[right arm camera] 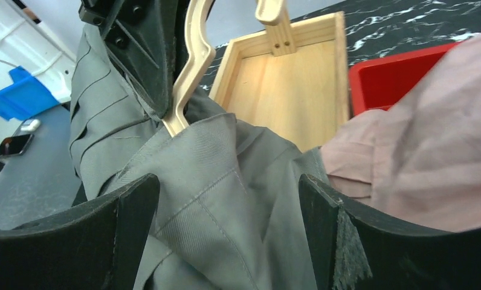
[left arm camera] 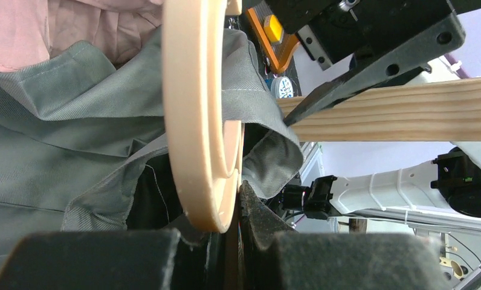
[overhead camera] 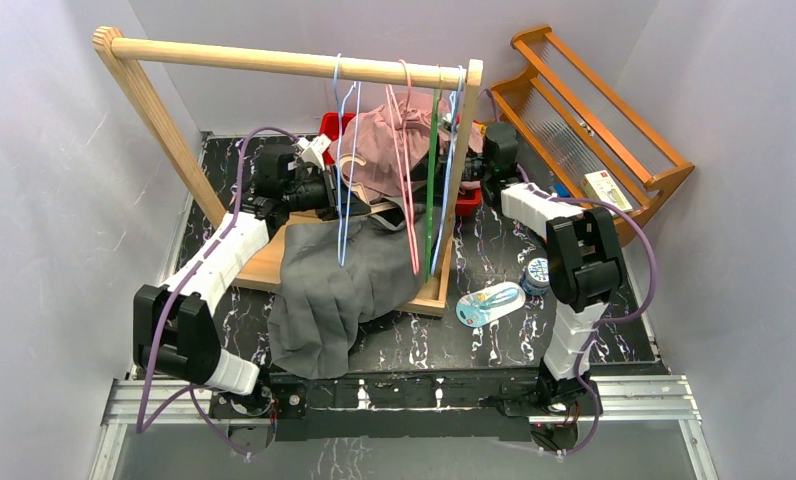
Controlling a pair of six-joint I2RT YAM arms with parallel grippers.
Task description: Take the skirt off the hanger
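Observation:
The grey skirt (overhead camera: 344, 285) drapes over the rack's base and down its front, its waist still around one end of the beige hanger (overhead camera: 381, 208). My left gripper (overhead camera: 332, 200) is shut on the hanger, whose curved body (left arm camera: 193, 115) rises close to the camera in the left wrist view. Open, my right gripper has a fold of the skirt (right arm camera: 208, 193) lying between or just beyond its spread fingers. One dark right finger (left arm camera: 335, 90) reaches to the waistband in the left wrist view. Whether it touches the cloth, I cannot tell.
Blue, pink and green hangers (overhead camera: 433, 180) hang from the wooden rack (overhead camera: 274, 60) between the arms. Pink cloth (overhead camera: 374, 140) lies in a red bin (overhead camera: 469, 203) behind. A blister pack (overhead camera: 490, 304) and a jar (overhead camera: 536, 275) stand to the right.

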